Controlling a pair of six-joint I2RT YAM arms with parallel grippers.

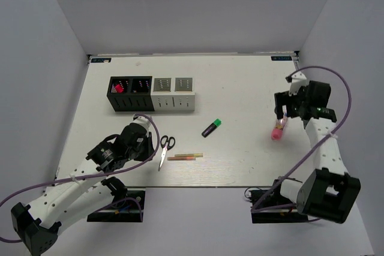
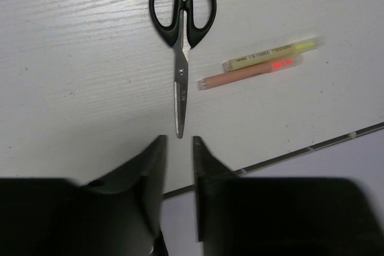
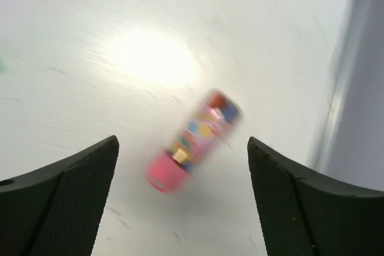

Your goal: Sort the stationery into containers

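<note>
Black-handled scissors (image 2: 181, 70) lie on the table beside a yellow highlighter (image 2: 264, 55) and an orange one (image 2: 237, 75). A green-capped black marker (image 1: 210, 129) lies mid-table. A pink, patterned cylinder (image 3: 198, 136) lies at the right. My right gripper stands open above it, nothing between the fingers; the view is blurred. My left gripper hangs above the table just below the scissor tip in its view, fingers parted. Organisers, black (image 1: 138, 103) and white (image 1: 174, 103), stand at the back left; something red (image 1: 119, 87) is in the black one.
The white table (image 1: 240, 76) is clear at the back centre and right. A side wall (image 3: 357, 112) runs close along the right edge. The table's front edge shows below the scissors.
</note>
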